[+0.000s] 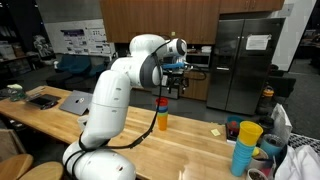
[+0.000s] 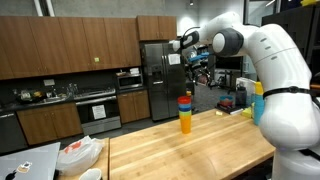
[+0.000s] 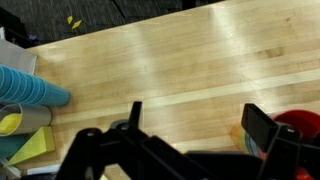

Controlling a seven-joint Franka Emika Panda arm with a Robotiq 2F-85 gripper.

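Observation:
High above the wooden table (image 1: 185,145) hangs my gripper; its two fingers stand wide apart with nothing between them. A stack of coloured cups (image 2: 185,115), red on top, then blue, yellow and orange, stands upright on the table. In the wrist view the red top cup (image 3: 300,124) shows at the lower right, close to one finger and partly hidden by it. Taller stacks of blue cups (image 1: 241,157) and yellow cups (image 1: 250,133) stand at the table's right side in the first exterior view. The blue stack (image 3: 30,88) appears at the left of the wrist view.
Bowls and containers (image 1: 270,146) crowd the right side by the cup stacks, with a white plastic bag (image 1: 300,160) beside them. A laptop (image 1: 75,103) lies on the far left of the table. The table's middle is bare.

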